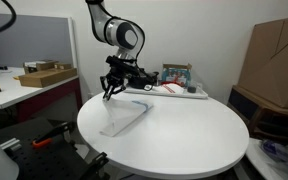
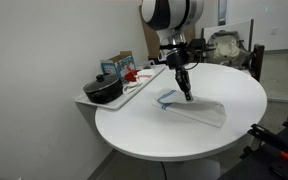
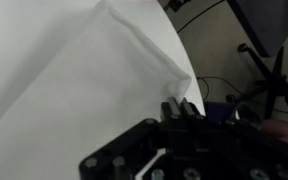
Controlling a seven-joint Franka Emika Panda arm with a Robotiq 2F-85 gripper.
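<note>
A white cloth with blue stripes (image 2: 206,112) lies spread on the round white table (image 1: 189,135). My gripper (image 1: 108,96) is low over the table's left side in exterior view 1, at the cloth's edge. The wrist view shows the gripper shut on a corner of the cloth (image 3: 94,95), which is gathered at the fingertips. From there the fabric stretches away over the tabletop. In exterior view 2 the gripper (image 2: 189,97) stands at the cloth's far edge, and its fingertips are small and dark there.
A black lidded pot (image 2: 104,90) stands on a white tray (image 2: 127,96) at the table's border, with a box (image 2: 132,52) behind it. Cardboard boxes (image 1: 46,76) sit on a side table at left. The table's right half is clear in exterior view 1.
</note>
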